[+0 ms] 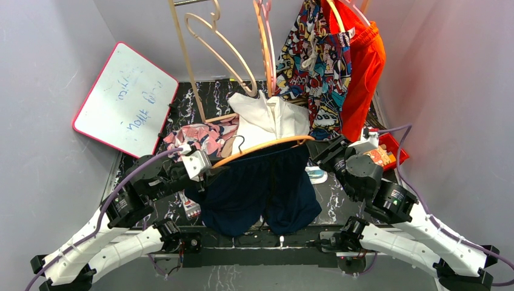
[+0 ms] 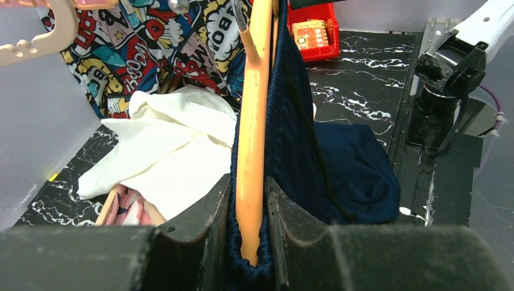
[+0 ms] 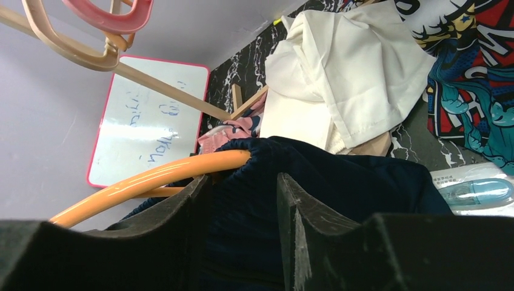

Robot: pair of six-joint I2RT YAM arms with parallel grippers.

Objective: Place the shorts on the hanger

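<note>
Navy shorts (image 1: 260,194) hang from an orange hanger (image 1: 267,142), which runs along their waistband. My left gripper (image 1: 209,173) is shut on the hanger and waistband at the left end; in the left wrist view the hanger (image 2: 253,151) lies between its fingers with navy fabric around it. My right gripper (image 1: 324,157) is at the hanger's right end, part open; in the right wrist view the waistband (image 3: 260,157) with the hanger's tip going into it is just beyond the fingers, and navy fabric shows behind the gap.
A wooden rack (image 1: 191,73) holds empty hangers, patterned shorts (image 1: 327,79) and red shorts (image 1: 360,73) at the back. White cloth (image 1: 270,115), pink cloth (image 1: 200,136), a whiteboard (image 1: 124,100) and a red tray (image 1: 394,151) surround the shorts.
</note>
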